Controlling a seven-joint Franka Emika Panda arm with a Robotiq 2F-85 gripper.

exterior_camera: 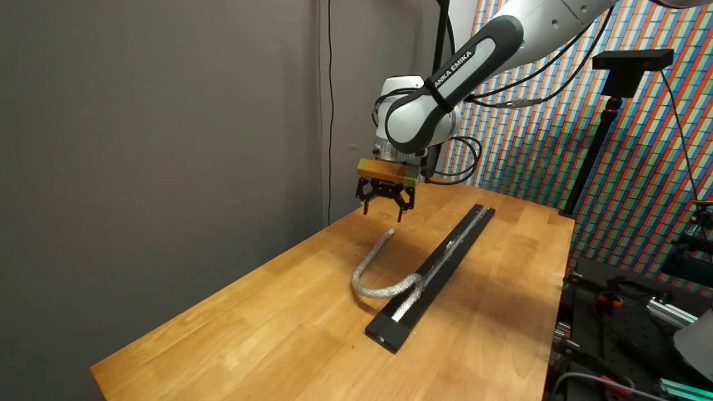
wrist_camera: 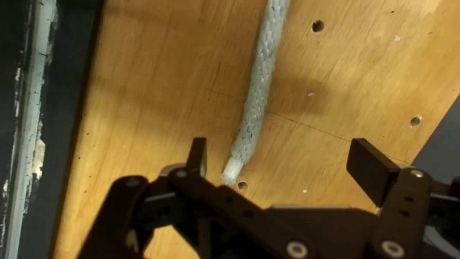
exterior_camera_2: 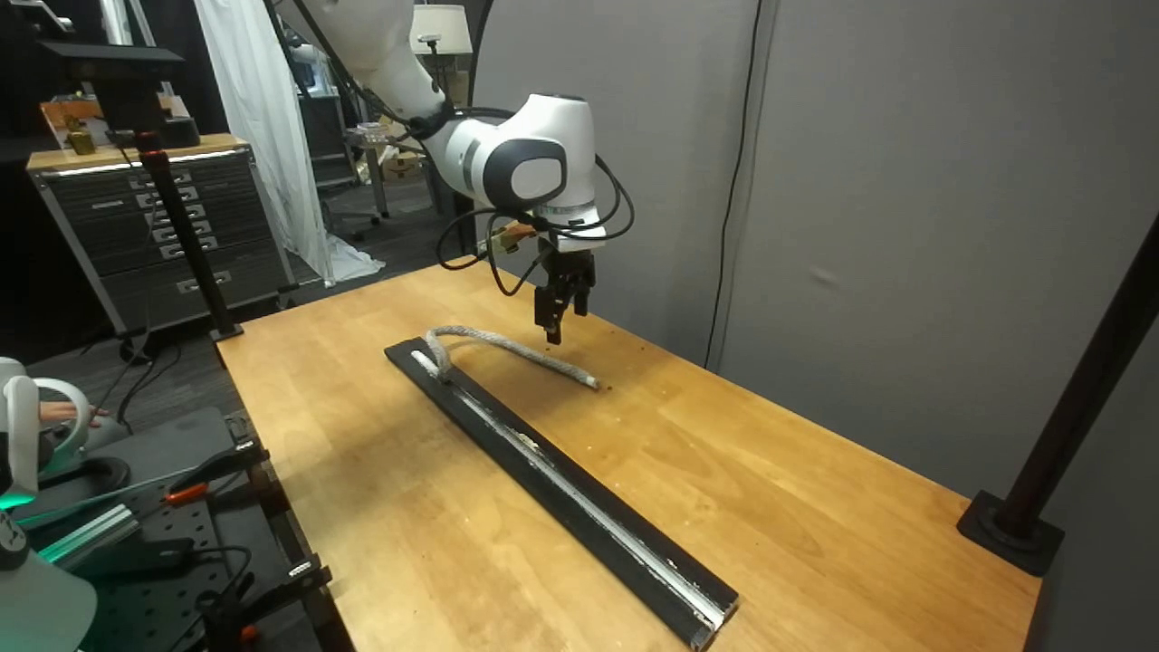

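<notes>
A grey braided rope (exterior_camera: 366, 291) curves over the wooden table, one end lying in the groove of a long black channel board (exterior_camera_2: 543, 467). Its other, pale-tipped end rests free on the wood. Above that free end hangs my gripper (exterior_camera: 382, 215), open and holding nothing. In the wrist view the rope (wrist_camera: 257, 86) runs down between the spread fingers, its bare tip much nearer the left finger (wrist_camera: 197, 155) than the right finger (wrist_camera: 366, 168). The gripper is still clear of the tabletop.
Bare wood surrounds the board on the table (exterior_camera: 267, 327). A grey wall (exterior_camera_2: 869, 217) stands along one long side of it. A black post (exterior_camera_2: 1021, 489) rises from a table corner, and a camera stand (exterior_camera: 598, 147) stands at another edge.
</notes>
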